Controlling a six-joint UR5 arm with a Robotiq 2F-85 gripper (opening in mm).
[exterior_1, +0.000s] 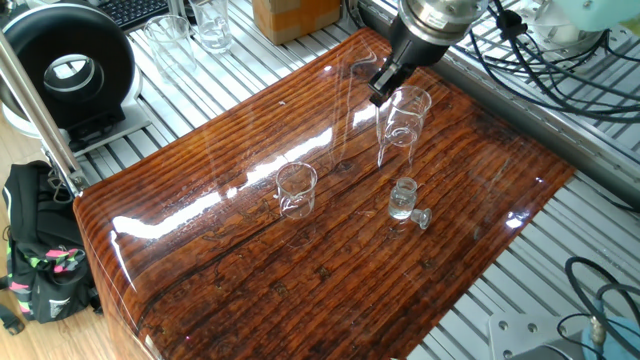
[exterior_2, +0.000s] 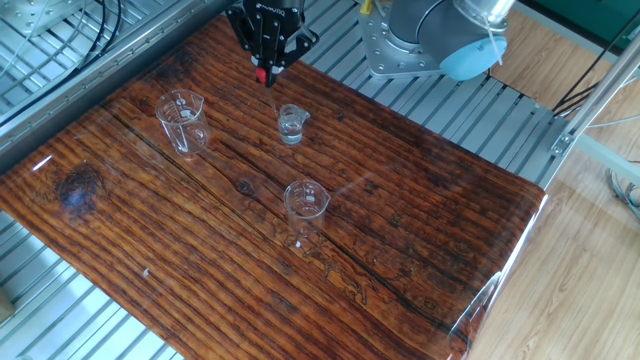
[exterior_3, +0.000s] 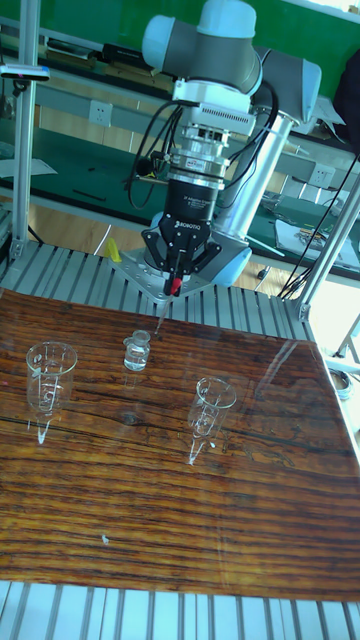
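My gripper (exterior_3: 174, 279) points down above the table's robot-side edge. Its fingers are closed around a small red bulb (exterior_2: 262, 75), with a faint thin clear tube (exterior_3: 160, 320) below, apparently a dropper. A small clear bottle (exterior_1: 402, 200) with liquid stands upright on the table, its glass stopper (exterior_1: 422, 218) lying beside it. In exterior view 2 the bottle (exterior_2: 290, 126) is just below and right of the gripper (exterior_2: 264, 66). Two clear glass beakers stand farther out, a left beaker (exterior_3: 50, 375) and a right beaker (exterior_3: 213, 397); both look empty. The tube's lower end is hard to make out.
The glossy brown wooden table (exterior_1: 250, 270) is otherwise clear, with strong reflections. More glassware (exterior_1: 170, 42), a cardboard box (exterior_1: 293, 15) and a black ring-shaped object (exterior_1: 70, 70) stand beyond its edge. Cables (exterior_1: 560, 80) hang near the arm.
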